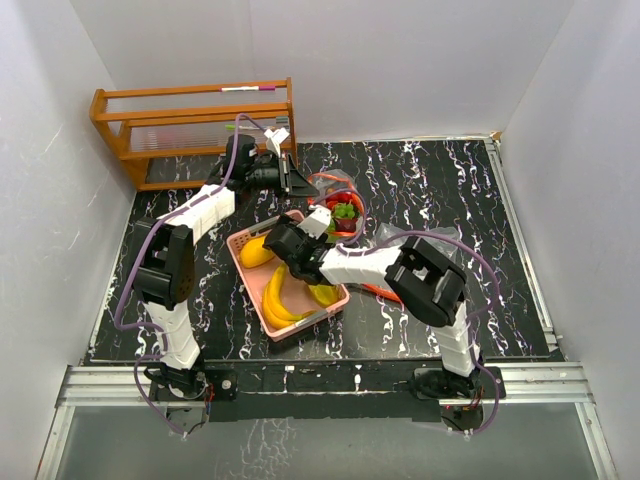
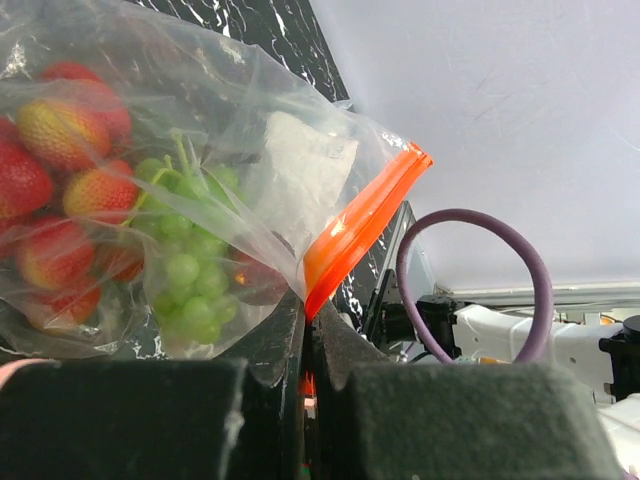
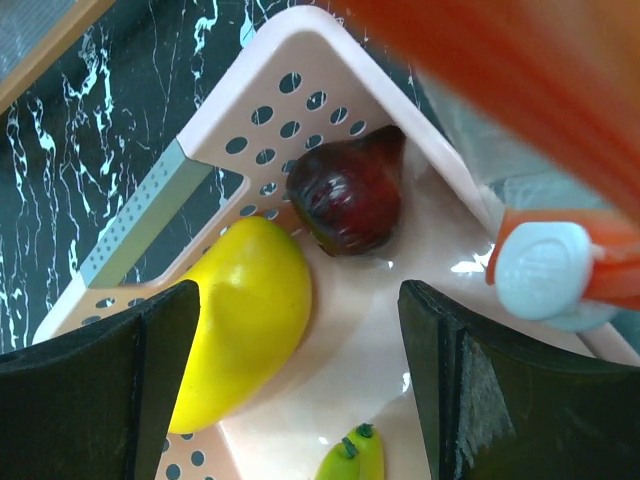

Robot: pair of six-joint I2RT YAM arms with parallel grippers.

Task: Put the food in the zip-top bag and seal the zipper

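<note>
My left gripper is shut on the orange zip edge (image 2: pixel 362 230) of a clear zip top bag (image 2: pixel 265 85). Red-and-yellow fruits (image 2: pixel 65 135) and green grapes (image 2: pixel 190 270) show inside it. In the top view the bag (image 1: pixel 347 183) lies just behind the pink basket (image 1: pixel 246 290). My right gripper hangs over that basket, fingers apart and empty. Beyond its fingertips a dark red fruit (image 3: pixel 350 195) lies in the basket's corner. A yellow mango-like fruit (image 3: pixel 245 310) is behind the left finger; bananas (image 1: pixel 275 300) lie nearer the front.
A second clear bag with an orange strip (image 1: pixel 383 293) lies under my right forearm. A wooden rack (image 1: pixel 190 115) stands at the back left, a marker on top. The bag's orange zip (image 3: pixel 560 120) hangs close beside my right gripper. Black marble is bare at the right.
</note>
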